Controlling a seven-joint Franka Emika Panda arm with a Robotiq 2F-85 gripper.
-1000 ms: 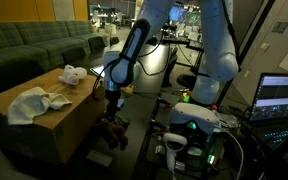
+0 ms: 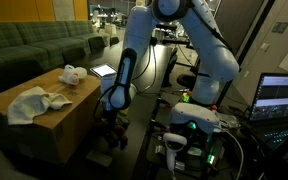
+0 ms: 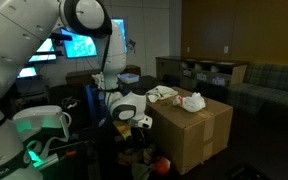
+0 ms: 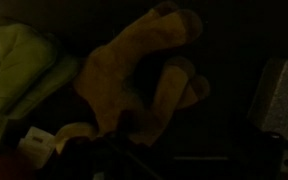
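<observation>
A brown plush toy [image 4: 134,75] with rounded limbs lies on the dark floor in the wrist view. My gripper [image 2: 110,124] is low over the floor beside the table, close above the plush [image 3: 136,156]. The gripper is open; whether its fingers touch the toy cannot be made out in the dark image. To the left of the plush in the wrist view are a green soft object [image 4: 22,72] and a small white piece [image 4: 37,146].
The brown cardboard box stands alongside the arm, bearing a white cloth [image 2: 34,104] and a white bag [image 2: 72,75]. On the floor are a red ball [image 3: 162,166] and a flat grey object [image 2: 100,157]. A grey block [image 4: 282,98] lies right of the plush.
My gripper has come down toward the floor beside the table, nearer the plush. The things on the table have stayed in place.
</observation>
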